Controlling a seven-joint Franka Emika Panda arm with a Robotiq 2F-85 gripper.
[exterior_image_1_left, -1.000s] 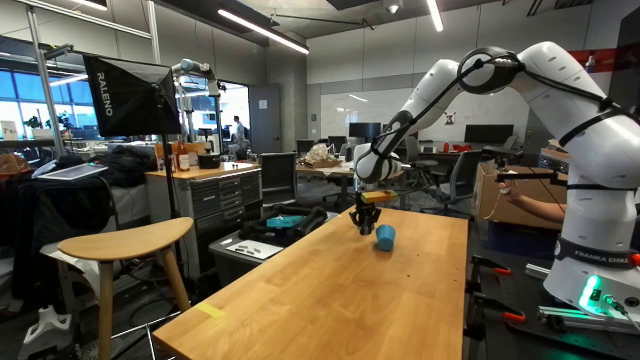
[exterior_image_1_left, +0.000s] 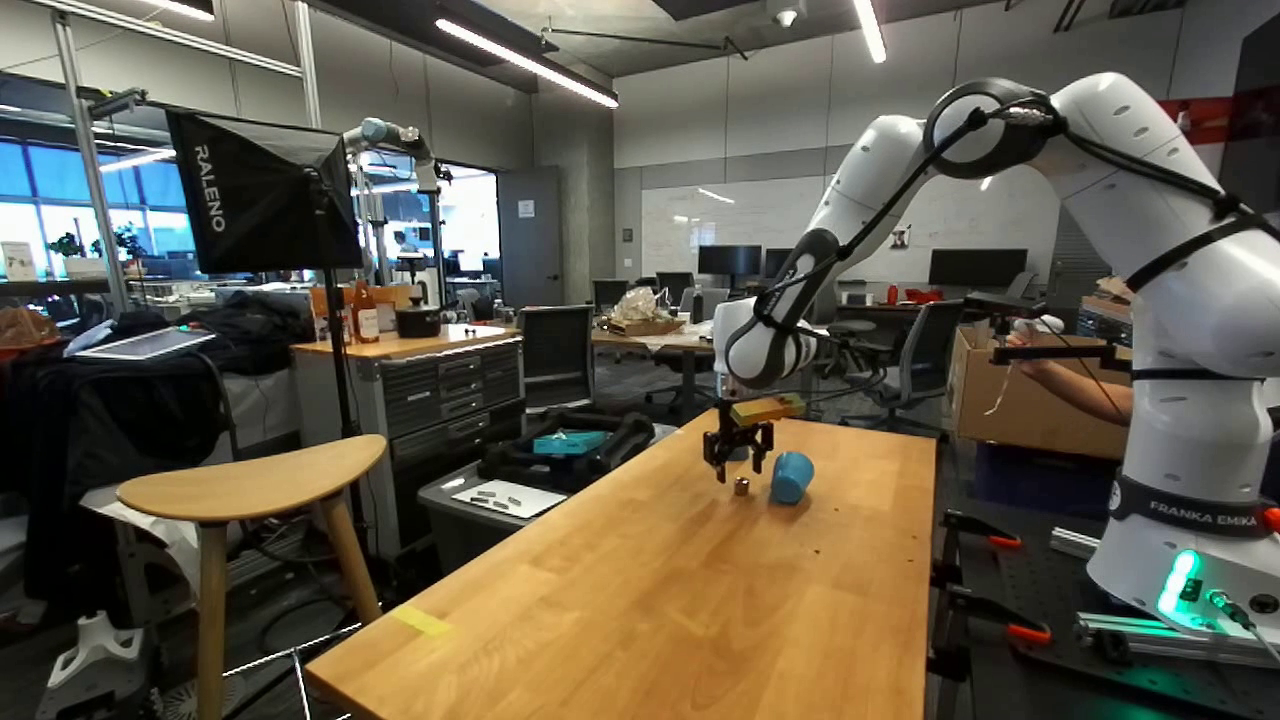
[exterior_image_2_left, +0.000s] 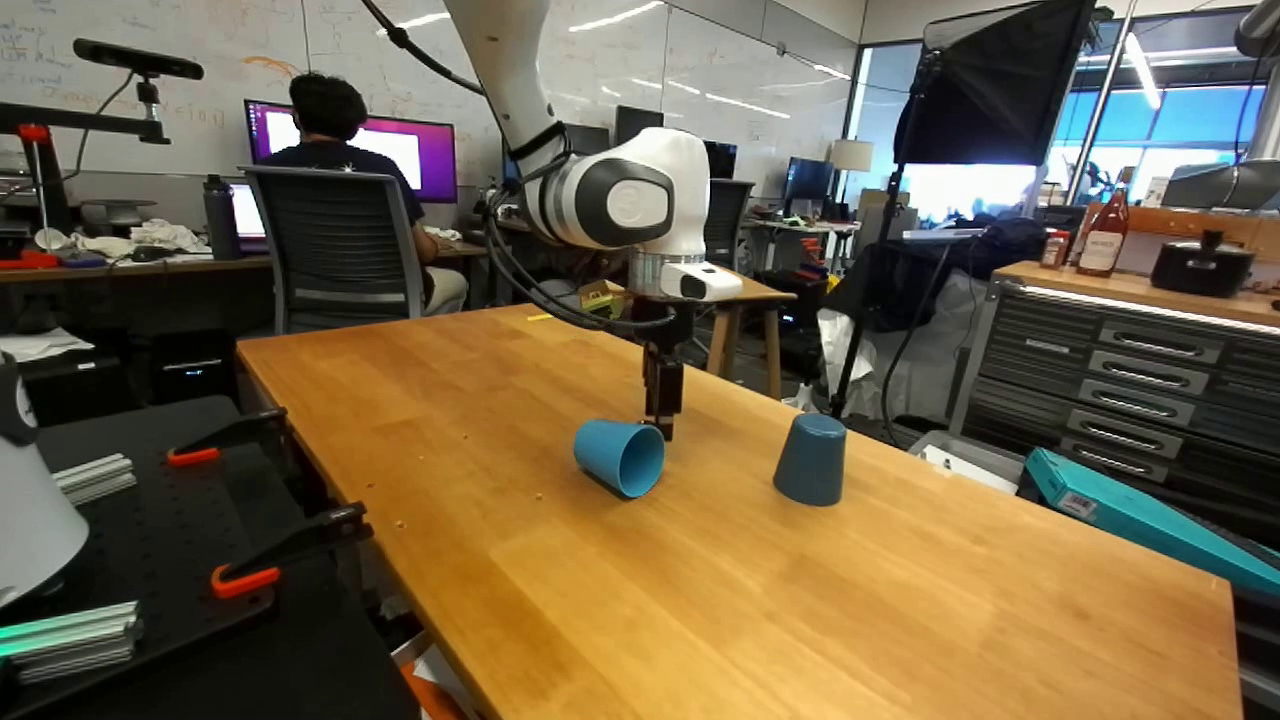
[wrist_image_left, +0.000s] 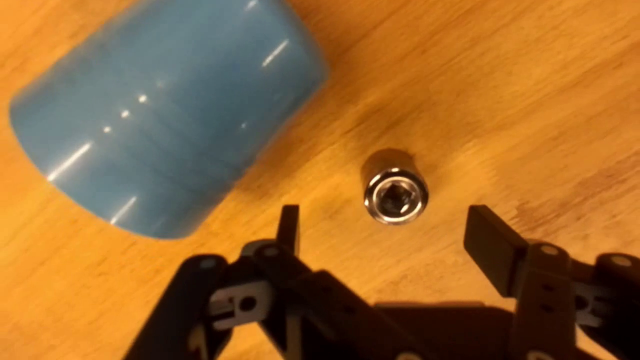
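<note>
A light-blue cup (wrist_image_left: 168, 114) lies on its side on the wooden table, its open end facing the camera in exterior view 2. A small shiny metal socket (wrist_image_left: 396, 195) stands upright beside it, apart from the cup. My gripper is above the table with its fingers (wrist_image_left: 289, 231) spread, one to each side of the socket in the wrist view and not touching it. Exterior view 1 shows the gripper (exterior_image_1_left: 739, 466) just above the socket (exterior_image_1_left: 741, 486), left of the cup (exterior_image_1_left: 792, 478). In exterior view 2, the socket cannot be made out.
A darker blue cup (exterior_image_2_left: 811, 461) stands upside down on the table, mostly hidden behind the gripper in exterior view 1. The wooden tabletop (exterior_image_1_left: 720, 600) is clear toward exterior view 1's camera. Clamps (exterior_image_1_left: 1002, 612) line one table edge.
My gripper's fingers have parted from a closed stance, and the arm has shifted slightly. The light-blue cup has moved right and tipped differently. The metal socket now shows on the table beneath the fingers.
</note>
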